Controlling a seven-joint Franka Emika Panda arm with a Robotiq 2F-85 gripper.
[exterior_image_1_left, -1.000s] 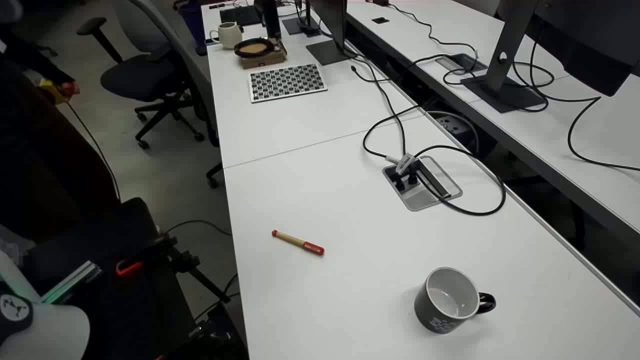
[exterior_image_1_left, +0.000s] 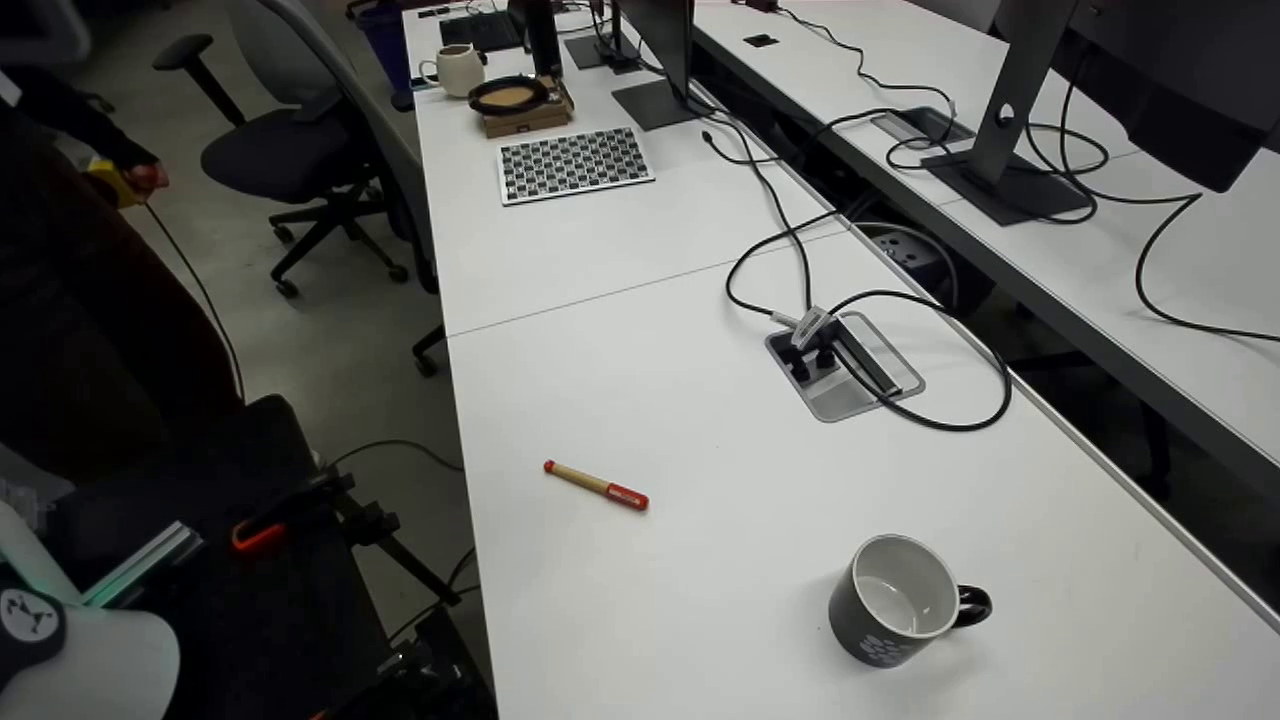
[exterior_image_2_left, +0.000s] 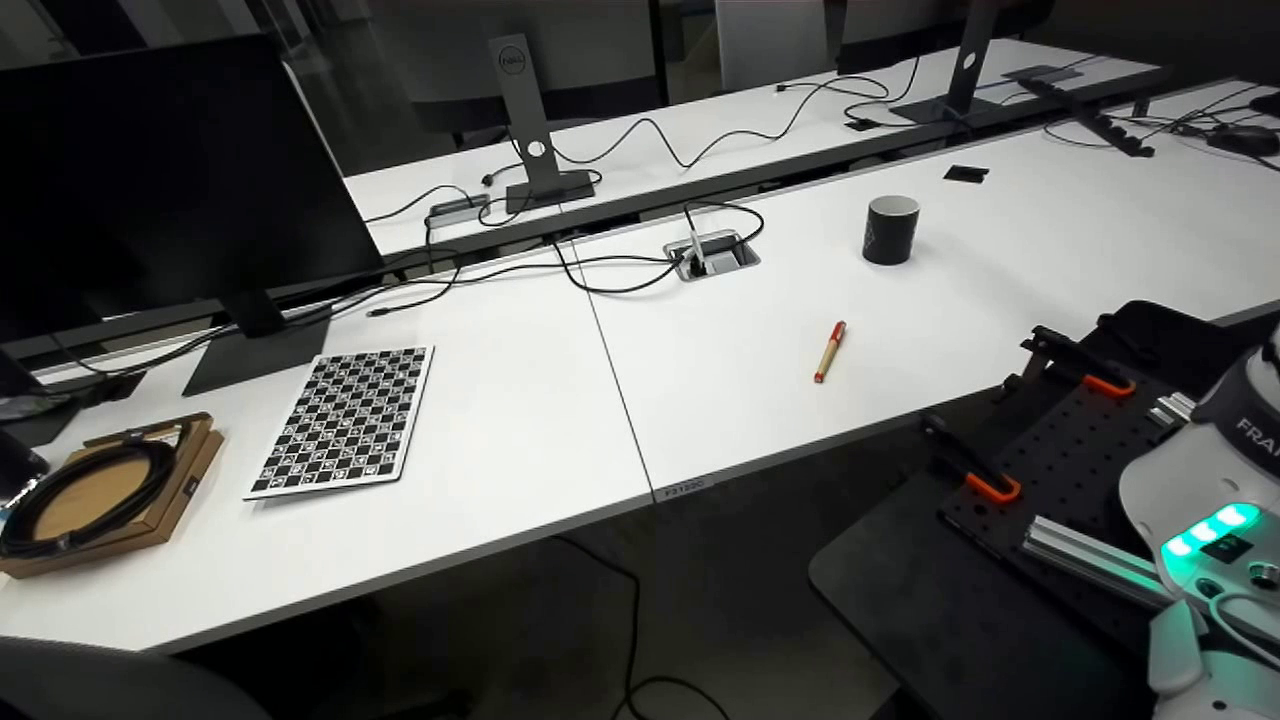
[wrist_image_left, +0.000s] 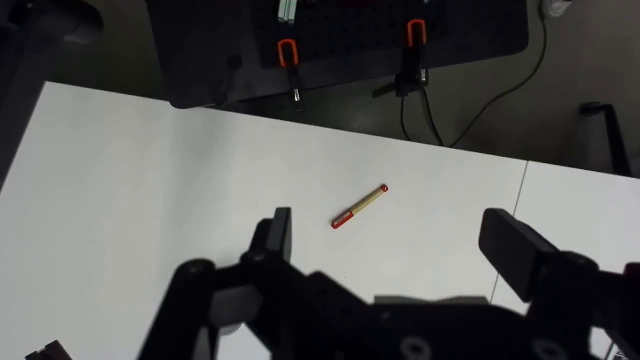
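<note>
A tan marker with red ends (exterior_image_1_left: 595, 485) lies flat on the white table, left of a dark mug (exterior_image_1_left: 890, 606) whose black handle points right. The mug stands upright, and its inside looks empty in exterior view 1. In exterior view 2 the same marker (exterior_image_2_left: 830, 352) lies nearer the table's front edge than the mug (exterior_image_2_left: 890, 229). My gripper is open in the wrist view, fingers wide apart. The marker (wrist_image_left: 358, 207) appears beyond the gap between them, apart from both fingers. Most of the mug is hidden behind the gripper there.
A cable socket (exterior_image_1_left: 843, 366) with looped black cables is set into the table beyond the marker. Farther off lie a checkered board (exterior_image_1_left: 575, 164) and a cardboard box (exterior_image_1_left: 524, 110) with coiled cable. Bare tabletop surrounds the marker.
The person at the left of exterior view 1 has shifted slightly, the yellow and red device in hand moving a little. Marker and mug have stayed put.
</note>
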